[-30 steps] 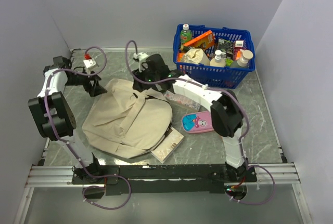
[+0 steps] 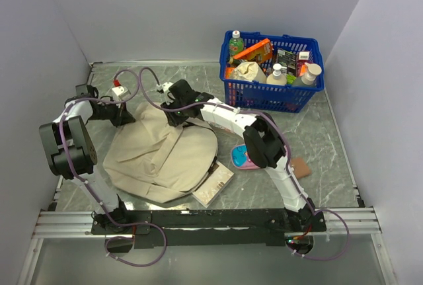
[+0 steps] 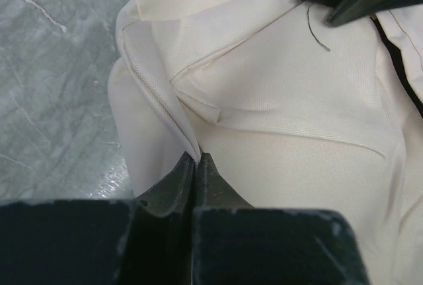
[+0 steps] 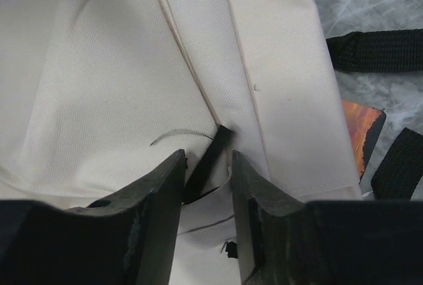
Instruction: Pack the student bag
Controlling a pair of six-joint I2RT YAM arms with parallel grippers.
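Note:
The cream cloth bag (image 2: 155, 156) lies flat on the left part of the table. At its upper left edge my left gripper is shut on a folded rim of the cloth. Over the bag's upper part is my right gripper, its fingertips apart around a black tab (image 4: 210, 159) and a raised cloth fold. Whether the fingers touch either one, I cannot tell. A blue and pink pencil case (image 2: 243, 157) sits right of the bag, partly hidden by the right arm. A pale book (image 2: 213, 184) lies against the bag's lower right edge.
A blue basket (image 2: 268, 96) filled with bottles, boxes and packets stands at the back right. Under the right forearm a brown item (image 2: 301, 167) shows in part. Black straps (image 4: 377, 51) lie beside the bag. Grey table is bare at the front right.
My right gripper has come left and lower onto the bag, its arm now covering more of the pencil case. The left gripper has moved slightly onto the bag's edge and closed there.

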